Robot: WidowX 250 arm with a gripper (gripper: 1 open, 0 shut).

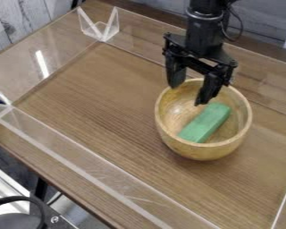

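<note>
My black gripper (196, 68) hangs from the top, just above the back rim of a round wooden bowl (179, 143), its two fingers apart and pointing down, nothing visible held between them. Inside the bowl, across the middle, a green rectangular block (206, 122) lies diagonally.
A clear, V-shaped plastic piece (99, 25) sits at the back left. Dark cables and a black piece (17, 220) are at the lower left corner. The wooden table (74, 107) is otherwise clear.
</note>
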